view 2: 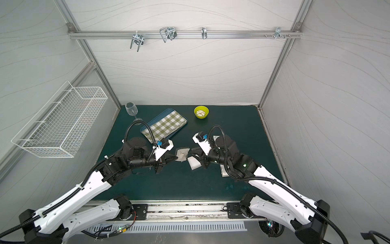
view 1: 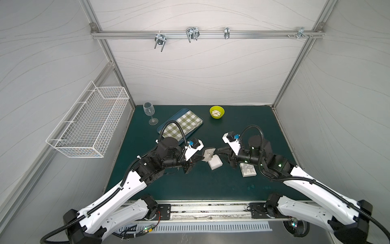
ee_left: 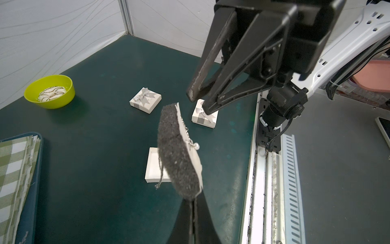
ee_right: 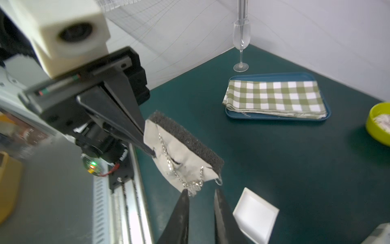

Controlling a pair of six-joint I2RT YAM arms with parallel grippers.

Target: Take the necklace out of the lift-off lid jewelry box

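A jewelry insert (ee_left: 174, 150), dark foam with a white card and a silver necklace (ee_right: 176, 172) hanging across it, is held in the air by my left gripper, shut on its edge. My right gripper is just beside it, part open, with nothing between its fingertips in the right wrist view. Below on the table lies an open white box (ee_right: 255, 215). Two lidded white boxes with bows (ee_left: 145, 100) lie farther right.
A blue tray with a checked cloth (ee_right: 276, 95), a wine glass (view 1: 149, 109) and a yellow bowl (view 1: 217, 115) stand at the back. A wire basket (view 1: 89, 122) hangs on the left wall.
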